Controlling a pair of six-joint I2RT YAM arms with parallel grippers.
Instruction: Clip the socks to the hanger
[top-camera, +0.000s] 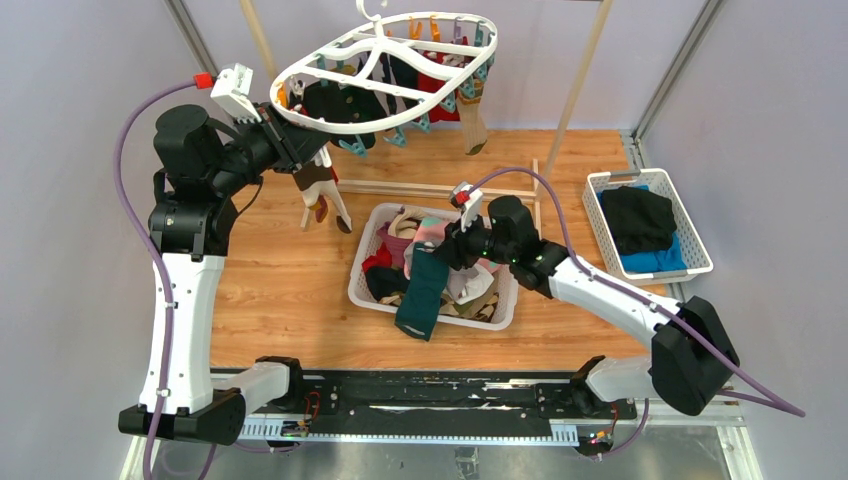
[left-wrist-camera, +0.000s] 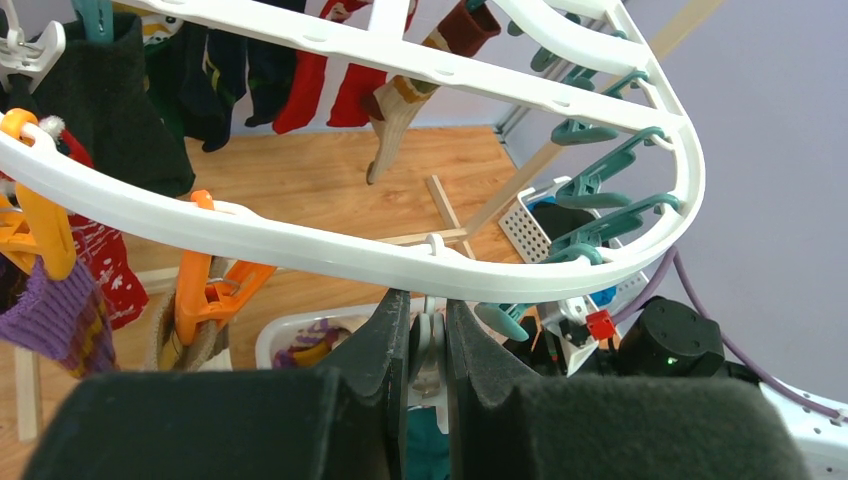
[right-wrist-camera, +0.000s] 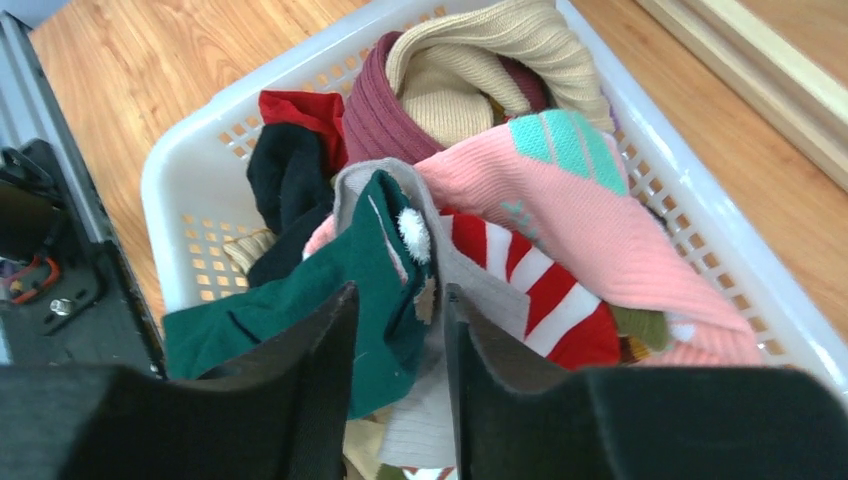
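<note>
The white hanger (top-camera: 380, 125) with coloured clips and hanging socks fills the top of the top view. My left gripper is shut on a white clip (left-wrist-camera: 430, 350) under the hanger's front rail. My right gripper is low over the laundry basket (top-camera: 360, 285), its fingers apart around the upper fold of a dark green sock (right-wrist-camera: 280, 310), which has a white fluffy patch and drapes toward the basket's rim. Pink, striped, grey, cream and red socks lie beneath it.
A second basket (top-camera: 700, 265) with black and blue cloth stands at right. Wooden stand poles (top-camera: 580, 70) rise behind. Bare floor (top-camera: 280, 320) lies left of the sock basket.
</note>
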